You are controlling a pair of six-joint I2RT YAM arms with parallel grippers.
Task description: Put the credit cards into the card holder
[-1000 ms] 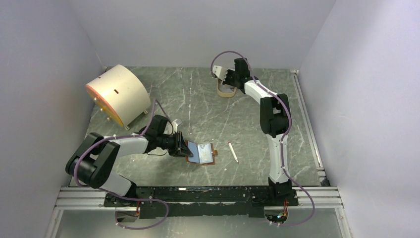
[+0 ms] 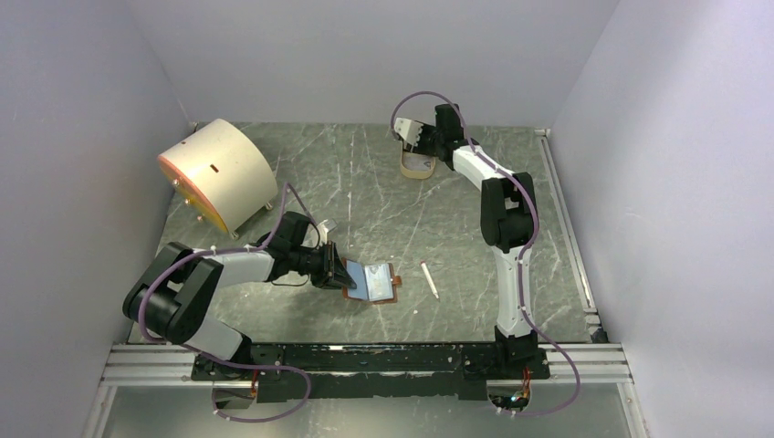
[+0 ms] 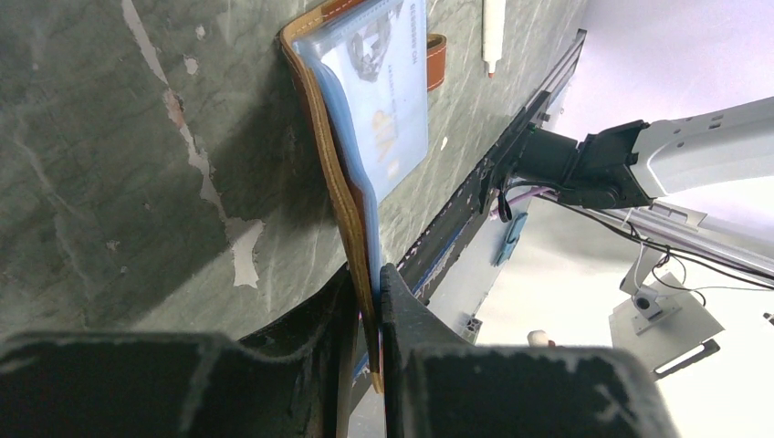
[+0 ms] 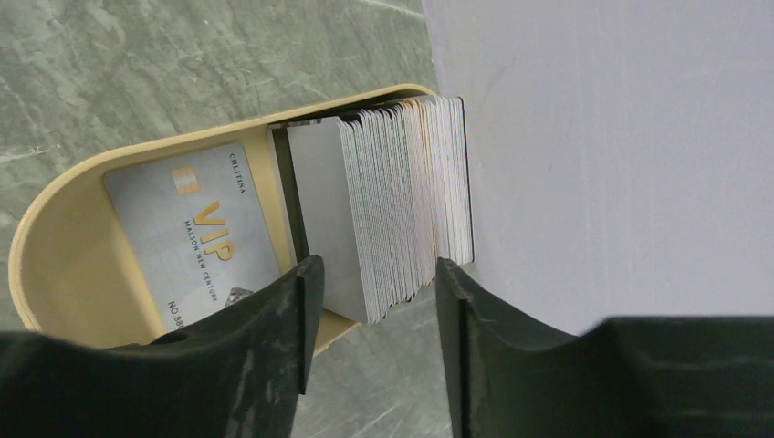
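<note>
An open brown leather card holder (image 2: 393, 292) with clear blue-tinted sleeves lies at the front middle. My left gripper is shut on the edge of its cover and sleeves. At the back, a cream box (image 2: 417, 172) holds a thick row of cards (image 4: 402, 201) standing upright, and a silver VIP card (image 4: 196, 224) lies flat in its other section. My right gripper is part open over the box, its fingers either side of the front cards' lower part; whether they touch the cards is unclear.
A large cream cylinder (image 2: 219, 173) sits at the back left. A white marker (image 2: 429, 280) lies right of the card holder. The middle of the marble table (image 2: 365, 201) is clear; walls close it in at back and sides.
My right arm has shifted very slightly at the box in the top view. The left arm and card holder look unchanged.
</note>
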